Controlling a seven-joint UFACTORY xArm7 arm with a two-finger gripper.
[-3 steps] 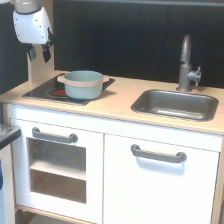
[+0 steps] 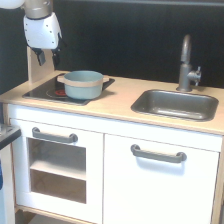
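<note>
The white arm comes in at the top left, and its dark gripper (image 2: 48,58) hangs above the back left of the counter. Its fingers look spread and open, with nothing visible between them, though they are small here. Below and to the right, apart from the gripper, a blue-grey pot (image 2: 83,86) sits upright on the right part of the black stove top (image 2: 48,92). A reddish burner mark shows left of the pot. The pot's inside is hardly visible from this angle.
A metal sink (image 2: 174,106) with a grey faucet (image 2: 186,66) is set into the right of the wooden counter (image 2: 118,103). Bare counter lies between pot and sink. Below are a white door (image 2: 158,180) and an oven-like front (image 2: 58,165), both with grey handles.
The arm and gripper have shifted right and slightly down, toward the pot's side. Pot, stove, sink and cabinet fronts look unmoved.
</note>
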